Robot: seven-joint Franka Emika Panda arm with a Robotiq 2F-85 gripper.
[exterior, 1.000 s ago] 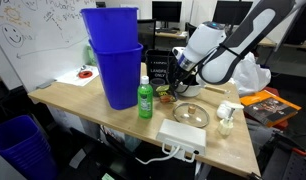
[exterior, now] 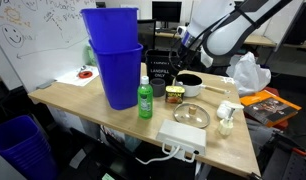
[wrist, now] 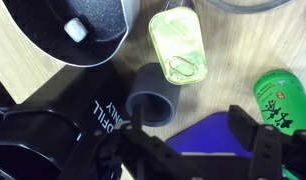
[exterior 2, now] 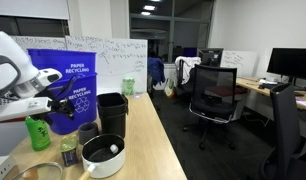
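Observation:
My gripper hangs above the table with its fingers apart and nothing visible between them. In exterior view 1 the gripper [exterior: 179, 64] is raised near the black bin. A yellow can [wrist: 178, 45] with a metal pull-tab end stands out near the top of the wrist view, beside a dark cup [wrist: 153, 94]. At upper left is the pot [wrist: 111, 52], holding a small pale block [wrist: 76, 30]. The pot [exterior 2: 103, 156] and the can [exterior 2: 69, 151] stand close together on the table in exterior view 2.
A green bottle [exterior: 145, 98] and stacked blue recycling bins [exterior: 120, 75] are left of the can. The black landfill bin [exterior 2: 113, 113] stands behind the pot. Nearer lie a round lid [exterior: 192, 115] and a white device [exterior: 183, 137]. Bare table [exterior 2: 153, 140] extends right of the pot.
The arm has risen and pulled back from low over the can and pot, leaving both more plainly in view.

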